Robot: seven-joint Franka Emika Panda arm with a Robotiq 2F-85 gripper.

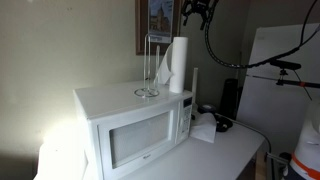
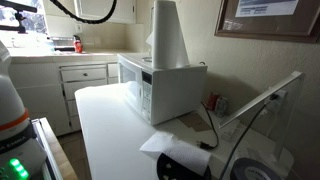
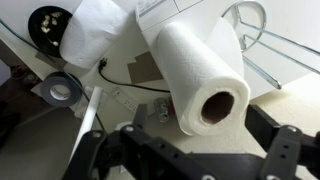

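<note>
A white paper towel roll (image 1: 178, 66) stands upright on the right end of the white microwave (image 1: 110, 101), with a loose sheet hanging off its side. Left of it on the microwave top is a wire towel holder (image 1: 148, 92) with an upright rod; the roll is beside it, not on it. Above the roll, my gripper (image 1: 197, 17) is open and apart from it. Looking down in the wrist view, the roll's hollow core (image 3: 217, 107) lies between the spread fingers, which hold nothing.
A torn paper sheet (image 2: 174, 150) covers part of a dark pan (image 2: 183, 171) beside the microwave. A tape roll (image 3: 60, 89), a cable and a power strip lie near the wall. The counter (image 2: 105, 130) before the microwave is largely bare.
</note>
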